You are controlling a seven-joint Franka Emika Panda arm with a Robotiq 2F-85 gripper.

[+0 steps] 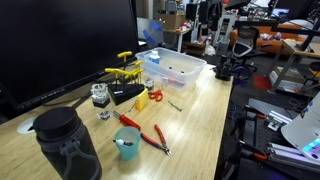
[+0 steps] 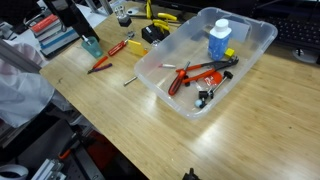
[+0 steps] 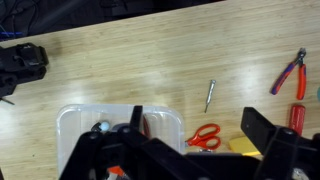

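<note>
My gripper is open above the table, its dark fingers (image 3: 130, 147) wide apart with nothing held. Below it in the wrist view lie part of a clear plastic bin (image 3: 68, 125), red-handled scissors (image 3: 204, 138), a yellow item (image 3: 243, 146) and a small screwdriver (image 3: 210, 94). Red-handled pliers (image 3: 288, 72) rest farther right, near a red tool (image 3: 297, 117). Inside the bin, exterior view 2 shows a white-and-blue bottle (image 2: 219, 40), a red-handled tool (image 2: 177, 82) and several other tools. The fingers hide part of the bin in the wrist view.
A teal cup (image 1: 127, 142) stands near a black cylinder (image 1: 68, 143) at the near left. Yellow-handled tools (image 1: 125, 72) stand in a black holder before the monitor (image 1: 60, 45). Bare wood stretches along the table's front side (image 1: 195, 135).
</note>
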